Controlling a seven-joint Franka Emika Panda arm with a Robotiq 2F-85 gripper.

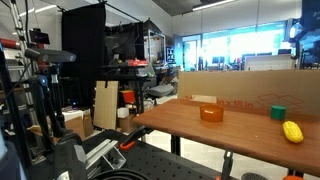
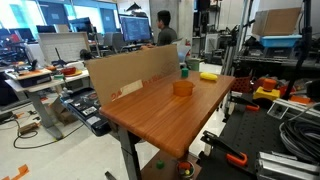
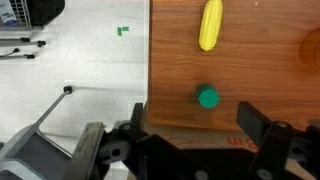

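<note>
In the wrist view my gripper is open above the table, its two dark fingers wide apart and empty. Below it a small green cylinder (image 3: 208,96) appears between the fingers, near the cardboard-side edge of the table. A long yellow object (image 3: 210,25) lies farther up in that view. The orange round bowl (image 3: 311,48) is cut off at the right edge. From outside, the green cylinder (image 1: 278,112) stands behind the yellow object (image 1: 292,131), with the orange bowl (image 1: 211,113) apart from both.
The wooden table (image 1: 180,120) is mostly bare around the bowl. A tall cardboard panel (image 2: 135,75) runs along one long side. White floor (image 3: 95,90) shows beyond the table's end, with a grey chair-like object (image 3: 30,155) there.
</note>
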